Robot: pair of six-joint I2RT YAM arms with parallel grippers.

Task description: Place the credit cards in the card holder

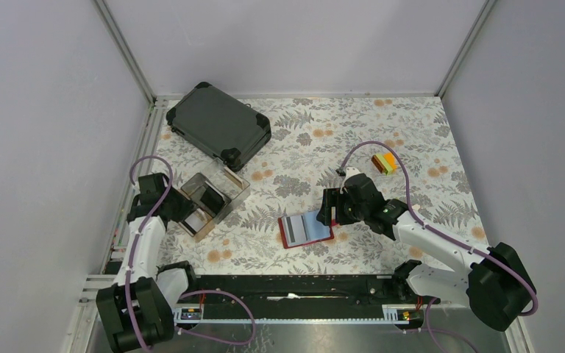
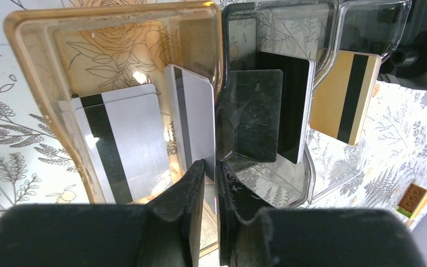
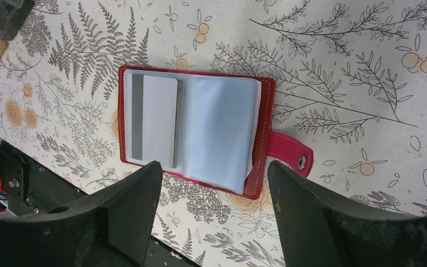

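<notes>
In the left wrist view, a white card with a dark stripe [image 2: 197, 119] stands leaning against the inner side wall of the amber bin [image 2: 39, 72]. Another striped white card [image 2: 130, 139] lies flatter in the same bin. The card's edge runs between the tips of my left gripper, with a narrow gap still showing, so the fingers are slightly open around it. The red card holder [image 3: 265, 139] lies unfolded on the table, a grey-and-white side on its left and pale blue on its right. My right gripper hangs open above its near edge, empty.
Neighbouring clear bins hold a black card [image 2: 289, 100] and a gold striped card [image 2: 344, 94]. A dark case [image 1: 221, 121] lies behind the bins; a small coloured block [image 1: 384, 163] sits at right. Open tablecloth separates bins from holder.
</notes>
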